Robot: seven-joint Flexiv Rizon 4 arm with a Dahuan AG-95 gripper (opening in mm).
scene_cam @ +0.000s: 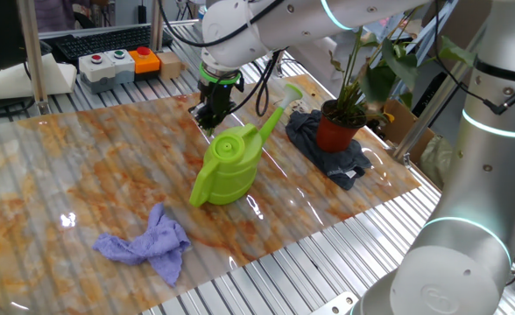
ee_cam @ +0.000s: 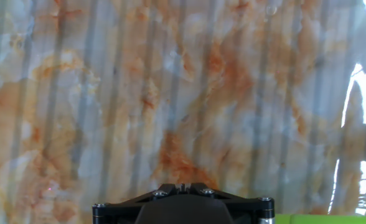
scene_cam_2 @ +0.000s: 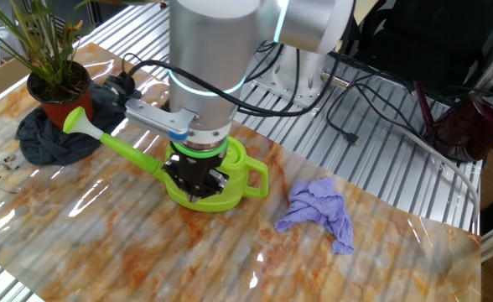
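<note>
A green watering can (scene_cam: 229, 171) stands upright on the marbled sheet, its spout towards the potted plant (scene_cam: 335, 131). My gripper (scene_cam: 207, 131) points down beside the can's body, on the far side in exterior view 1. From exterior view 2, the gripper (scene_cam_2: 194, 198) hides part of the can (scene_cam_2: 230, 195). At the bottom of the wrist view the fingers of my gripper are together, with nothing visible between them. Only a green strip of the can (ee_cam: 332, 219) shows there, at the lower right. Apart from the can lies a crumpled purple cloth (scene_cam: 152, 245).
The plant's brown pot rests on a dark cloth (scene_cam: 306, 140). Button boxes (scene_cam: 109, 68) and a keyboard (scene_cam: 100, 41) sit beyond the sheet. A dark red kettle (scene_cam_2: 469, 126) stands at the side. Much of the marbled sheet (scene_cam: 56, 175) is bare.
</note>
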